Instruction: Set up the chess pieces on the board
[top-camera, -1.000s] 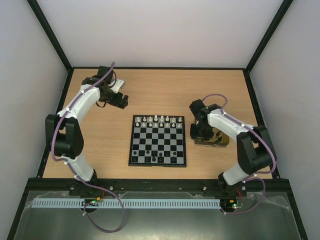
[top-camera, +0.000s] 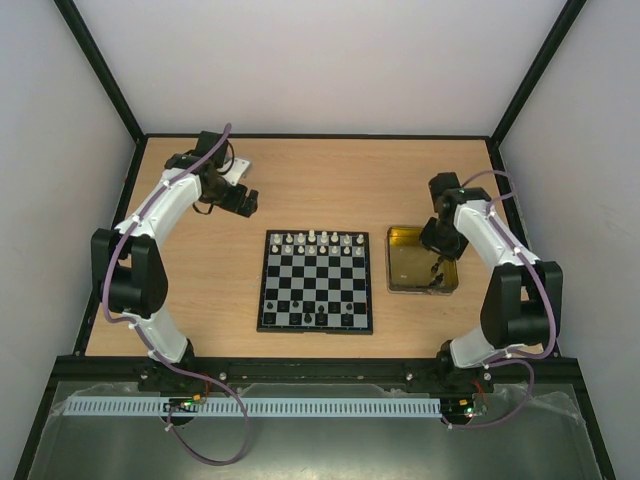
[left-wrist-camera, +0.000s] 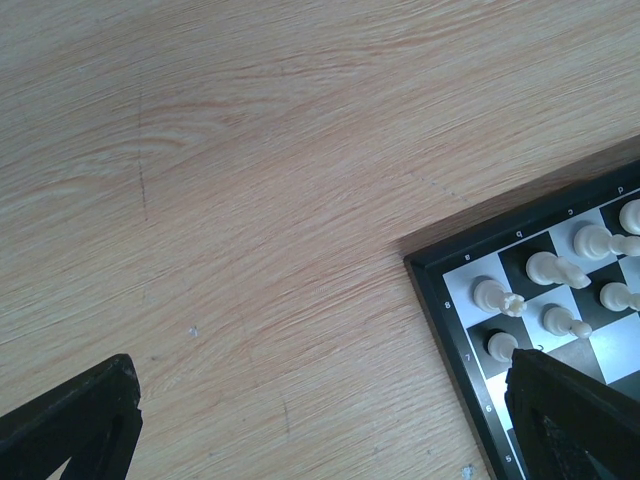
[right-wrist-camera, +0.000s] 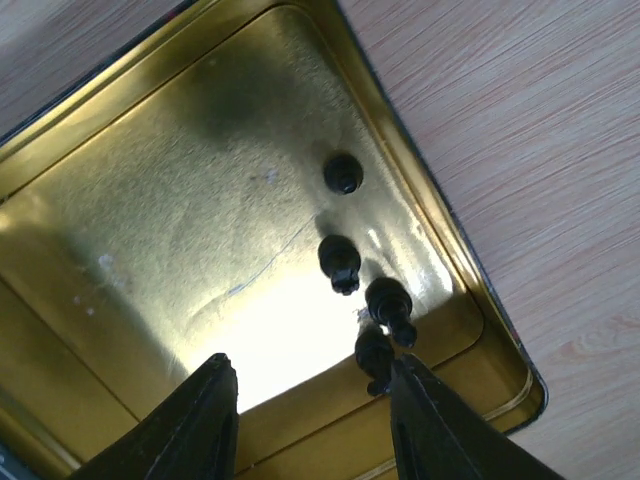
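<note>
The chessboard (top-camera: 315, 280) sits mid-table, white pieces (left-wrist-camera: 570, 272) on its far rows, several black pieces (top-camera: 321, 318) on the near rows. The gold tray (right-wrist-camera: 170, 230) holds several black pieces (right-wrist-camera: 340, 263), three clustered at its right. My right gripper is over the tray, fingers apart, nothing seen between them. My left gripper stands open over bare wood, left of and beyond the board's far-left corner.
Bare table lies behind the board and left of it. The tray is to the board's right, with a narrow strip of wood between.
The right arm has moved right and toward the back, from the tray's left side to above its right part. The left arm looks unchanged.
</note>
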